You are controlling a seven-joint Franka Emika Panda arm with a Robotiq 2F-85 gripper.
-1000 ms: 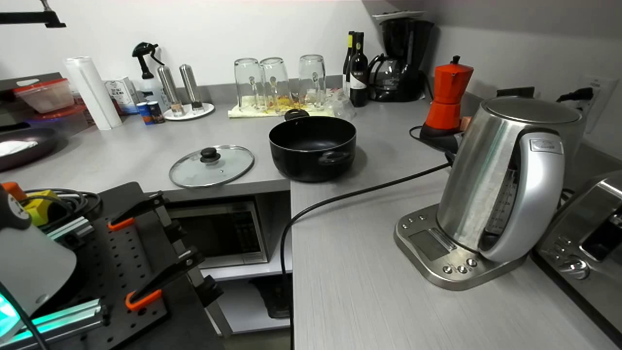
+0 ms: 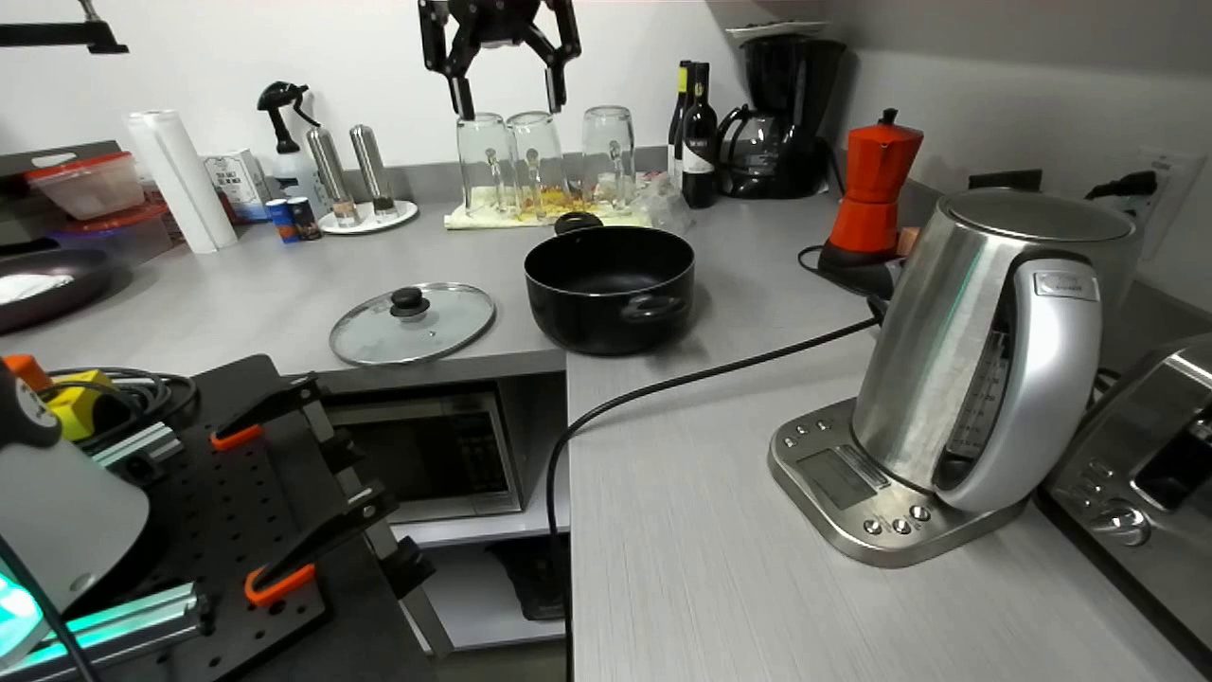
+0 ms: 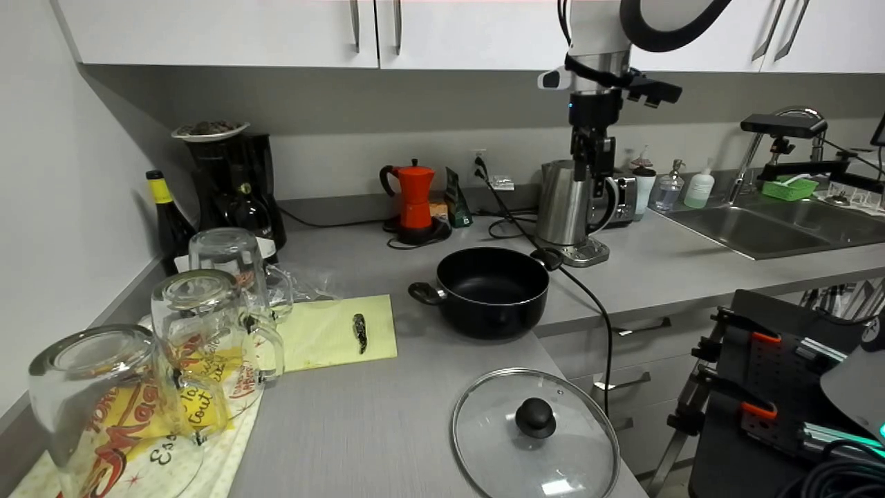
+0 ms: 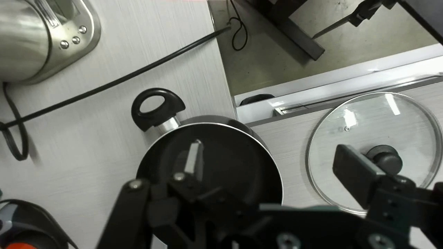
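Note:
High over the counter, my gripper is open, its two fingertips well apart and nothing between them. In the wrist view, one of the fingers overlaps the pot's interior and the other covers part of the lid. The black two-handled pot stands uncovered at the counter's corner, and no contents show inside. Beside it the glass lid lies flat with its black knob up. Both are well below my gripper, untouched.
A steel kettle and a red moka pot stand on the right. A black cable crosses the counter near the pot. Upturned glass mugs stand on a cloth, with a small dark object on the yellow part.
My gripper has come down into the top of the first exterior view, where it was absent before. Pot, lid and the other things have not moved.

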